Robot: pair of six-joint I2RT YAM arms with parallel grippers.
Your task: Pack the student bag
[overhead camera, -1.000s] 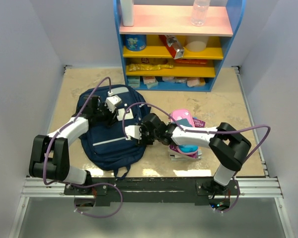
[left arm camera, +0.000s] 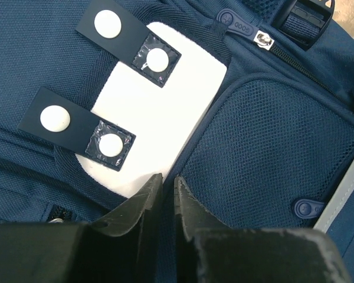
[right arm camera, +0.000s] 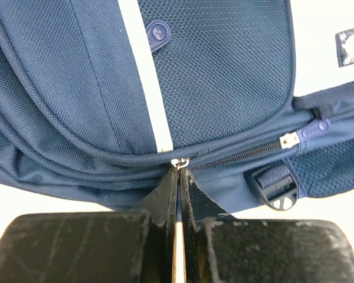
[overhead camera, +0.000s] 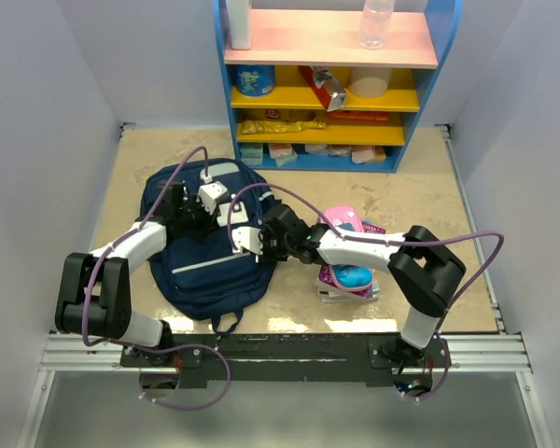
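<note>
The dark blue student bag [overhead camera: 199,294] lies flat on the table at the left. In the left wrist view, my left gripper is shut on a fold of the bag's fabric, at the piping beside the white patch [left arm camera: 165,100]. My right gripper is shut at the bag's right edge, its tips against a silver zipper slider [right arm camera: 180,162] at the end of the white stripe [right arm camera: 147,71]. Whether a pull tab is between those fingers is hidden. A second zipper slider [right arm camera: 289,140] sits further along the same zip.
Under and beside the right forearm are a pink-and-blue pouch [overhead camera: 353,277] and books [overhead camera: 331,293]. Behind the table stands a shelf [overhead camera: 322,161] with packets, a tub and bottles. Bare table shows right of the books.
Compared with a second ago, the right arm has shifted slightly left and the bag a little with it. My left arm stays almost still.
</note>
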